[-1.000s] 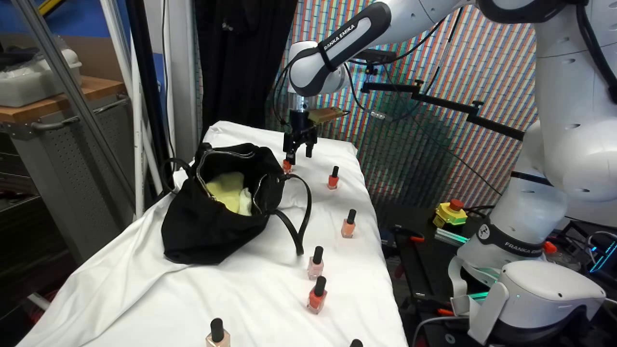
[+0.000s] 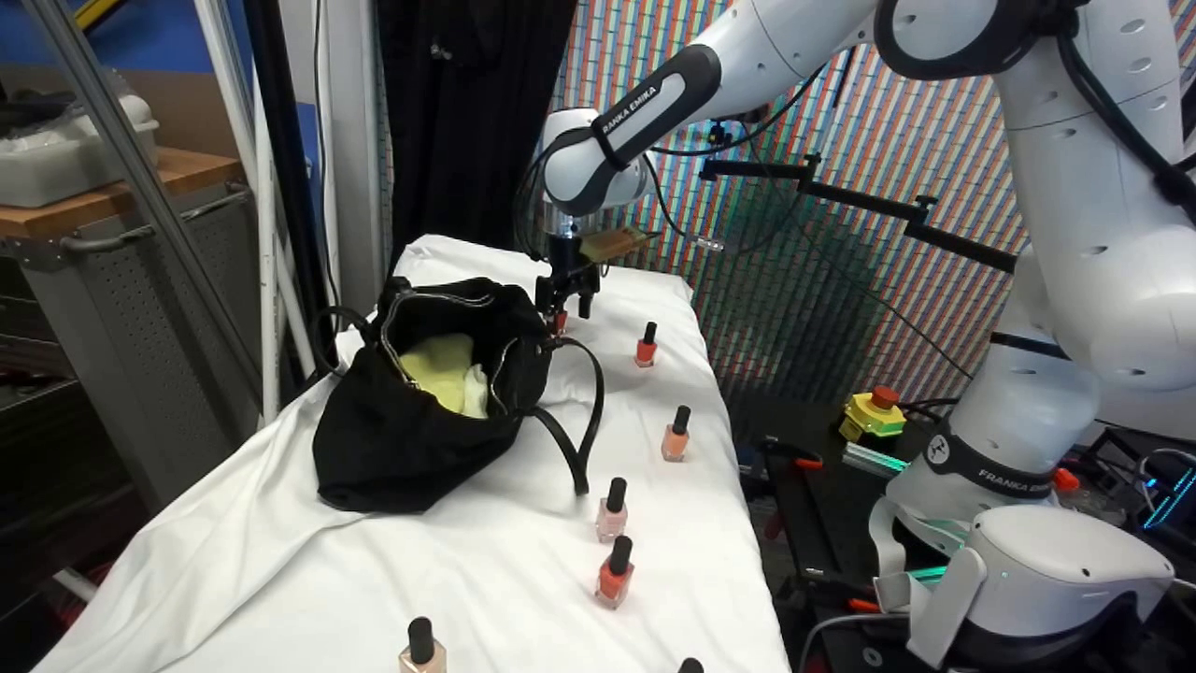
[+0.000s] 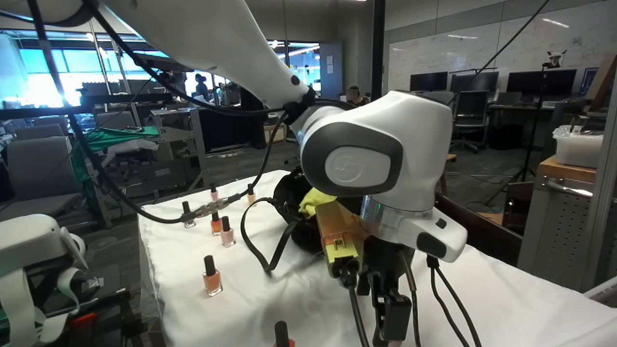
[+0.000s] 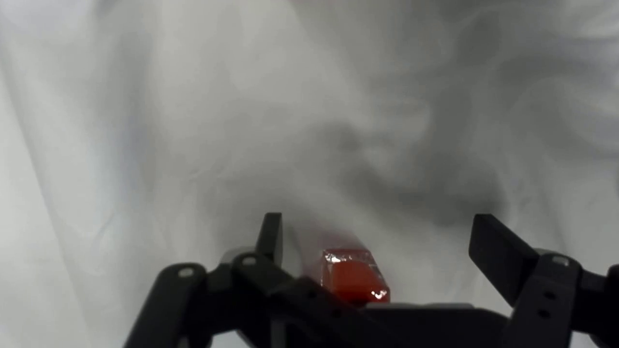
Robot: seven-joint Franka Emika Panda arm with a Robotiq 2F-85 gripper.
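My gripper (image 2: 566, 308) is low over the far end of the white-covered table, its fingers spread wide apart. In the wrist view a small red nail polish bottle (image 4: 354, 281) shows between the open fingers, nearer the left one and touched by neither as far as I can see. Its cap is hidden behind the gripper body. From exterior view 1 only a bit of that bottle shows below the gripper. The black bag (image 2: 364, 454) lies with its mouth open just in front of the gripper, a yellow cloth (image 2: 439, 368) inside.
Upright bottles line the right side: a red one (image 2: 646, 350), a peach one (image 2: 674, 444), a pink one (image 2: 611, 521) and an orange-red one (image 2: 613, 583). A beige bottle (image 2: 421, 654) stands at the front. The bag's strap (image 2: 577, 449) loops onto the cloth between bag and bottles.
The arm has shifted a little left and slightly lower in exterior view 1, so the gripper now covers more of the far red bottle. Bag and other bottles are where they were.
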